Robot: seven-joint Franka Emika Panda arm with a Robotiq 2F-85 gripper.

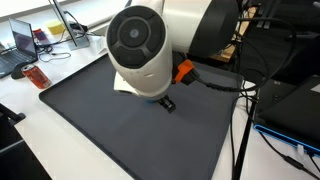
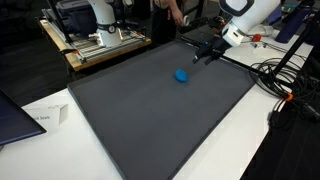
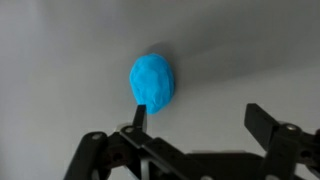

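A small rounded blue object [image 2: 181,75] sits on the dark grey table mat [image 2: 150,110]. Seen from the wrist, the same blue object [image 3: 152,82] is left of centre, beyond the left fingertip and outside the space between the fingers. My gripper is open, its black fingers wide apart with only bare mat showing between them. In exterior view 2 the gripper [image 2: 206,49] is close to the object, on its far right side. Exterior view 1 has my white arm [image 1: 145,75] covering most of the object.
An orange-red can [image 1: 37,76] and a laptop [image 1: 25,40] are at the far left in exterior view 1. Loose black cables [image 2: 285,85] run along the right side of the mat. Most of the mat around the object is clear.
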